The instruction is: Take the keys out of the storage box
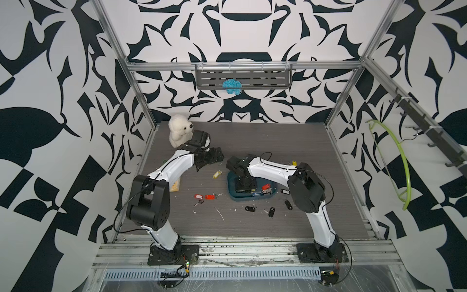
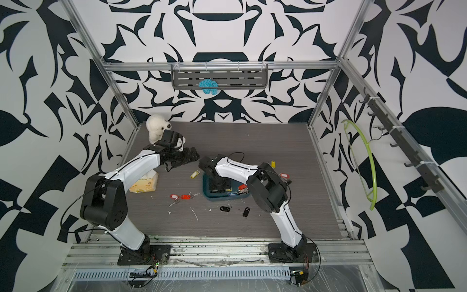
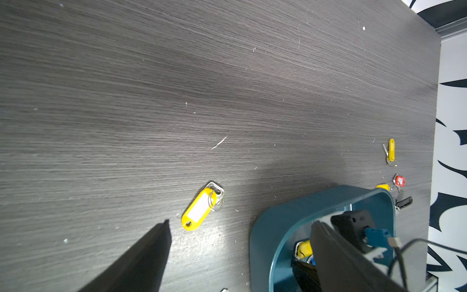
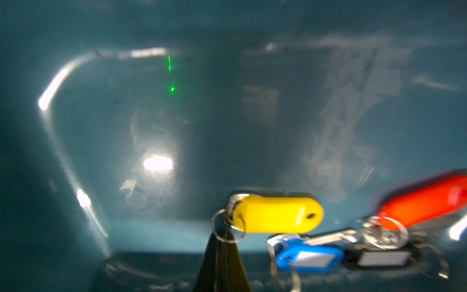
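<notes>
Inside the teal storage box [image 1: 232, 194], my right gripper is shut with nothing between its fingers; its tips meet at the ring of a yellow-tagged key [image 4: 278, 215], which lies outside them on the box floor. Just right of the tips, in the right wrist view, lie a blue tag [image 4: 310, 257], a black tag [image 4: 381, 258] and a red tag [image 4: 425, 200] with keys and rings tangled together. My left gripper hovers open and empty over the table, left of the box. A yellow-tagged key [image 3: 199, 209] lies on the table below it.
Red-tagged keys [image 1: 209, 197] lie on the table left of the box. Black tags [image 1: 271, 212] lie in front and to its right; another yellow tag [image 3: 391, 150] is beyond it. A white plush toy [image 1: 180, 130] sits back left. The table's back middle is clear.
</notes>
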